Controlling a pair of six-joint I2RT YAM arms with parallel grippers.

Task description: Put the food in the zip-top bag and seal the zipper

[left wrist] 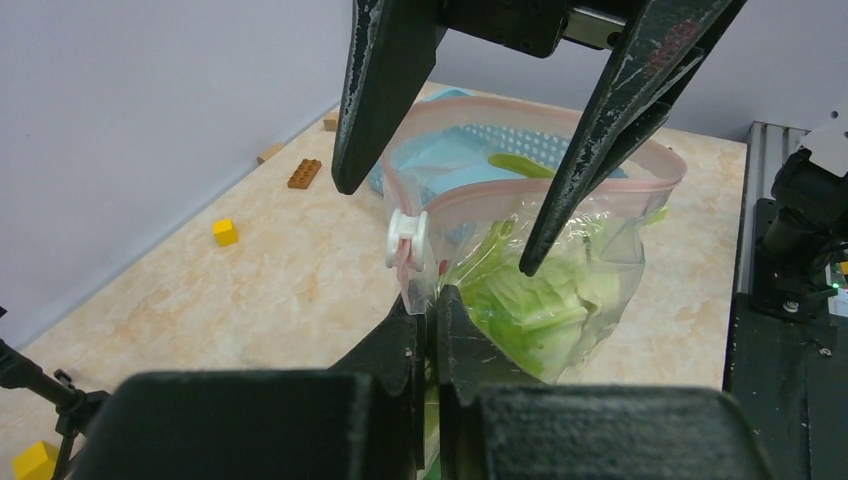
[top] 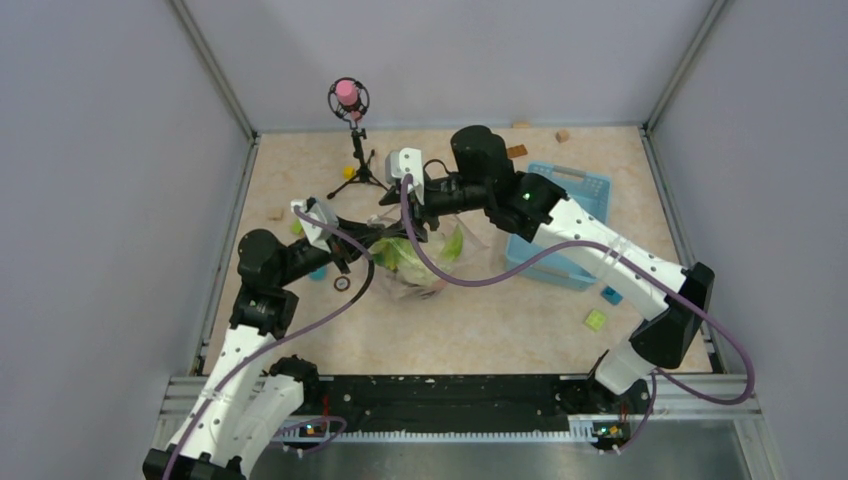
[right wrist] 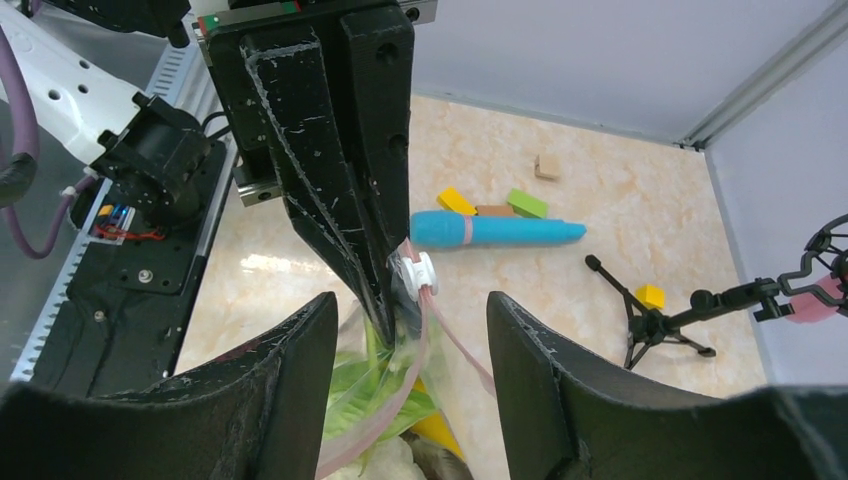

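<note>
A clear zip bag (left wrist: 600, 290) holds lettuce (left wrist: 525, 310) and other food, its pink-rimmed mouth gaping. My left gripper is shut on the bag's corner just below the white zipper slider (left wrist: 405, 238). My right gripper is open, its fingers either side of that slider, slightly above it in the left wrist view, touching nothing that I can make out. In the top view both grippers meet over the bag, largely hiding the slider.
A blue basket (top: 590, 185) stands right of the bag. A black tripod (top: 362, 175) stands at the back left. Small blocks and a blue marker-like object (right wrist: 510, 229) lie around. The front of the table is clear.
</note>
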